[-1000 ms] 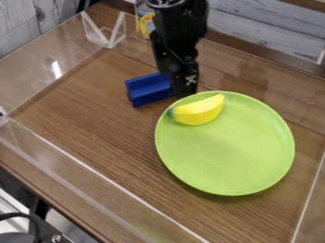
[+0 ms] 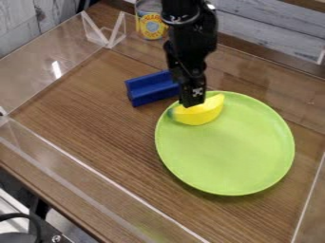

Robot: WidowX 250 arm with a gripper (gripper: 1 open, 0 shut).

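Note:
My black gripper (image 2: 191, 93) hangs open from the top of the view, its fingertips just above a yellow banana-like object (image 2: 200, 112) on a green plate (image 2: 229, 157); whether they touch it I cannot tell. A blue block (image 2: 150, 87) lies on the wooden table to the left of the gripper, partly behind it.
A yellow round object (image 2: 152, 26) sits at the back beside the wooden wall. The table's left part (image 2: 76, 128) is clear. Clear edging runs along the left and front.
My gripper has moved down toward the yellow object on the plate. The objects have not visibly moved.

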